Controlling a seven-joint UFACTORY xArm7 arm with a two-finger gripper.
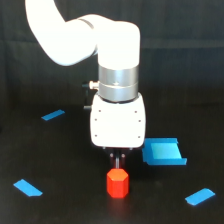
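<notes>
A red hexagonal block stands on the black table in the centre foreground. My gripper is just behind it, pointing down below the white wrist housing. Its small dark fingers are hard to make out against the table, so their opening is unclear. A square of blue tape lies to the right of the gripper.
Short blue tape strips mark the table at front left, front right and back left. The rest of the dark surface is clear.
</notes>
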